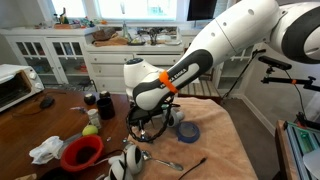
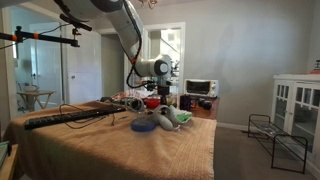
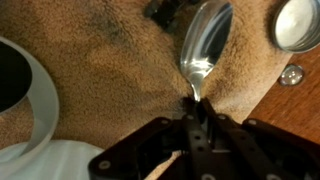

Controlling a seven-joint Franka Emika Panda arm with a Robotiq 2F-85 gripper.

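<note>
A metal spoon (image 3: 208, 38) appears in the wrist view, its bowl pointing away from my gripper. The handle runs back to the dark fingertips and its lower end is hidden among them. Whether the fingers press on the handle or only stand around it cannot be made out. In exterior view 1 my gripper (image 1: 140, 126) points down, low over the cluttered table, and its fingertips are too small to read there.
A red bowl (image 1: 82, 152) stands at the near left. A blue round item (image 1: 187, 132) lies right of the gripper. A small metal cup (image 3: 297, 22) sits near the cloth's edge. A white rounded object (image 3: 48, 160) is close by at lower left. The cloth's right side is fairly clear.
</note>
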